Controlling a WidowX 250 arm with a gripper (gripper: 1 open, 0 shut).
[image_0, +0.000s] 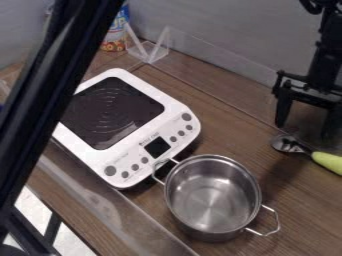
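A black gripper (305, 100) hangs at the right edge above the counter, its fingers pointing down; whether it is open or shut is hard to make out. Below it lies a metal scoop (290, 144) with a yellow-green handle (327, 162). A steel pot (211, 200) with two wire handles stands at the bottom centre, just in front of a white induction cooktop (131, 150) with a black plate and buttons.
The wooden counter (234, 130) is clear between cooktop and gripper. A wall runs along the back, with a bottle and clear plastic items (147, 45) at the back left. A black frame crosses the left side.
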